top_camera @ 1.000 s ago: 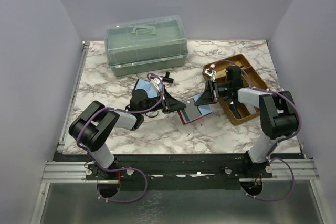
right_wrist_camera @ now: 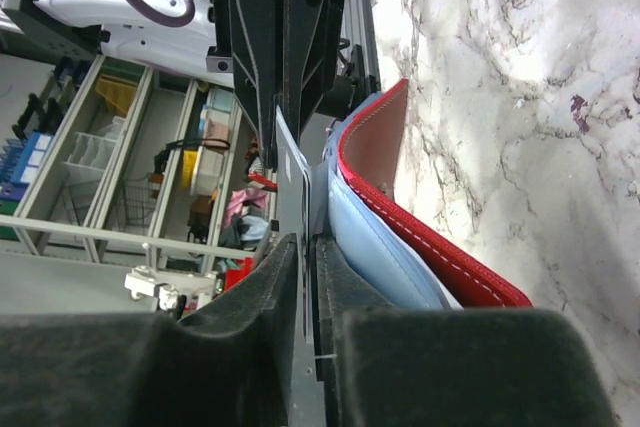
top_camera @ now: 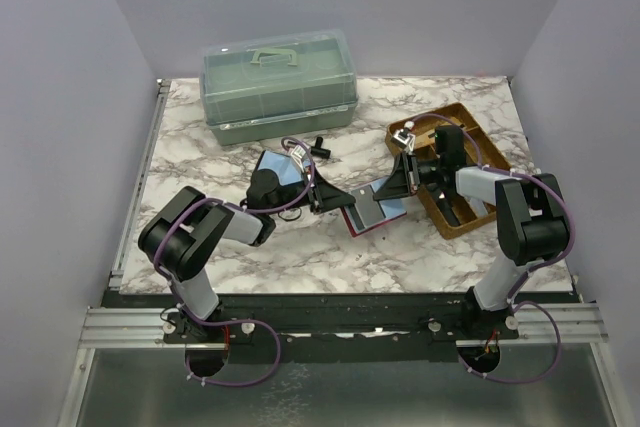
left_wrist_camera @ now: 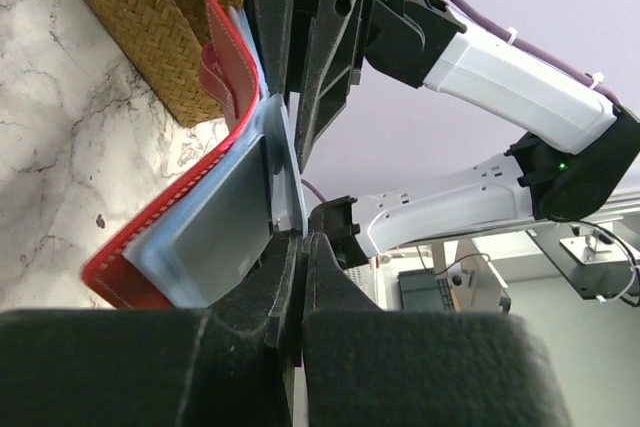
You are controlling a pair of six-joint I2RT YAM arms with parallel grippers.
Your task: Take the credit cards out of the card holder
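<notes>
The card holder [top_camera: 388,209], red outside with light blue inside, is held up between both grippers, a grey card [top_camera: 365,209] showing on it. My left gripper [top_camera: 345,202] is shut at one end; in the left wrist view its fingertips [left_wrist_camera: 305,252] meet a thin edge of the blue sleeve. My right gripper [top_camera: 388,190] is at the other end, its fingertips around the thin edge of a grey card [right_wrist_camera: 294,197] beside the red flap [right_wrist_camera: 440,257]; whether it is fully closed is hard to tell.
A woven divided box [top_camera: 470,227] stands at the right, a green plastic case [top_camera: 278,92] at the back left. A blue item [top_camera: 270,162] lies behind the left arm. The front middle of the marble table is clear.
Both grippers and the card holder have shifted very slightly to the right since a second ago.
</notes>
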